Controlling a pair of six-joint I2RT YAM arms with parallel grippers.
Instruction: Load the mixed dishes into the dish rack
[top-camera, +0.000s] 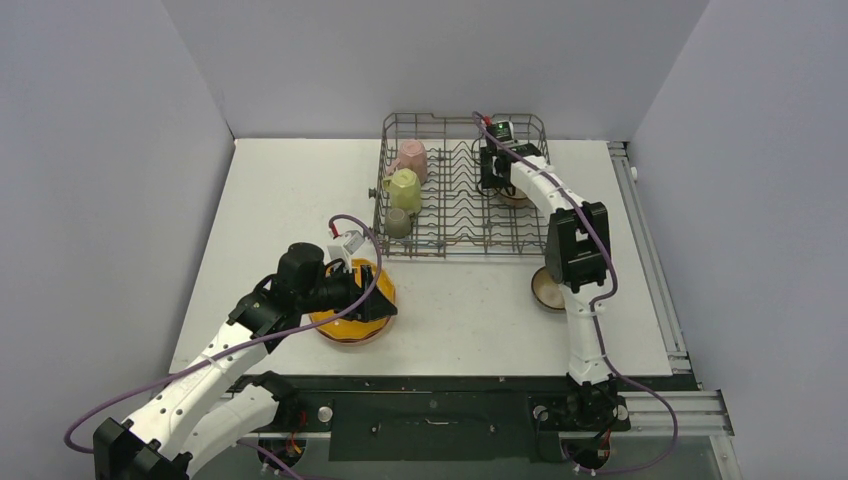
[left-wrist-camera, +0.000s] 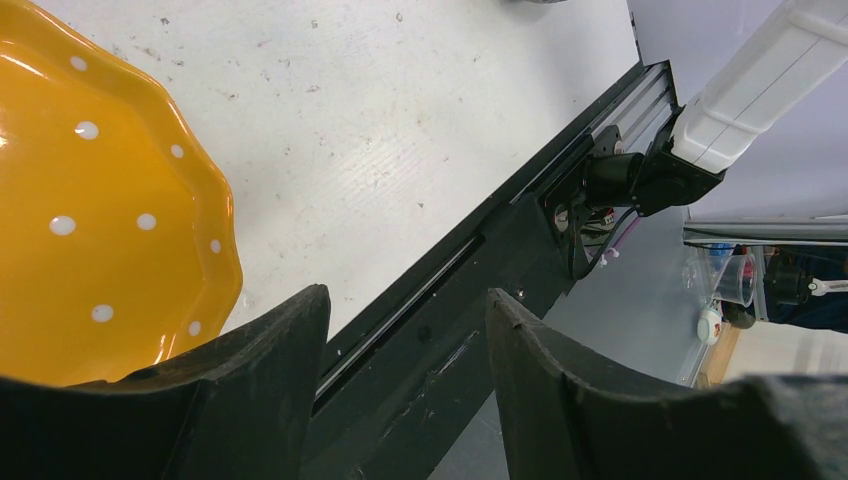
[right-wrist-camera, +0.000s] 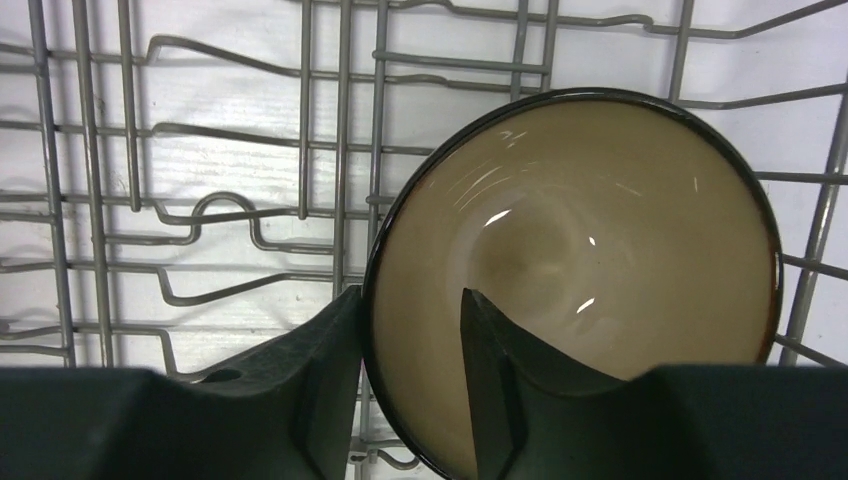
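In the right wrist view a brown bowl (right-wrist-camera: 620, 230) with a black rim lies in the dish rack (right-wrist-camera: 340, 130), its hollow facing the camera. My right gripper has one finger outside the bowl's left rim and one over its inside, with a gap still showing between them; it stands part open. From above, that arm mostly covers the bowl (top-camera: 514, 199). My left gripper is open and empty, near the yellow dotted plate (left-wrist-camera: 110, 220) on the table. A second brown bowl (top-camera: 546, 289) rests in front of the rack, partly under the right arm.
A pink mug (top-camera: 411, 158), a yellow-green mug (top-camera: 403, 190) and a small grey-green cup (top-camera: 397, 223) stand along the rack's left side. The rack's middle is empty. Bare table (top-camera: 455, 320) lies between the plate and the second bowl.
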